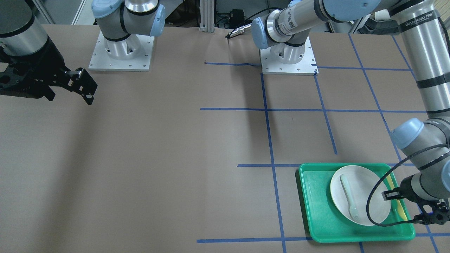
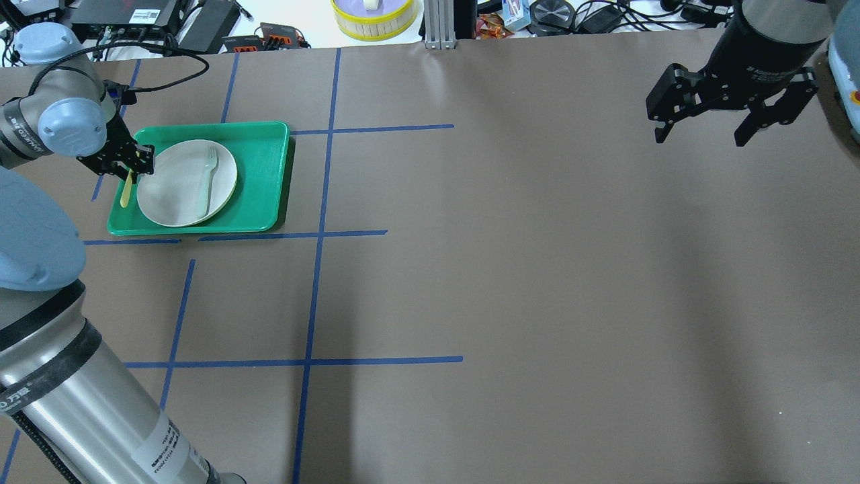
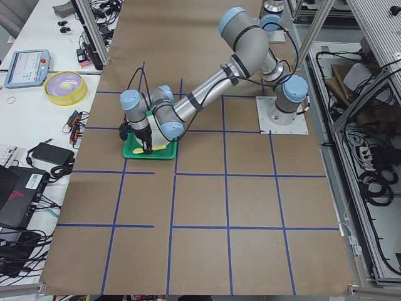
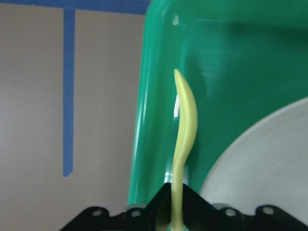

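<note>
A green tray (image 1: 316, 206) holds a white plate (image 2: 165, 181) with a pale fork (image 2: 206, 184) on it. Beside the plate, along the tray's side, lies a yellow utensil (image 4: 185, 125). My gripper is at that utensil, its fingers shut on the utensil's near end in the left wrist view. The front and top views show the gripper low over the plate's edge, partly covering the yellow utensil.
Another arm's black gripper (image 2: 725, 113) hangs at the opposite side of the table. Further arm bases stand along one edge. The middle of the taped table is clear.
</note>
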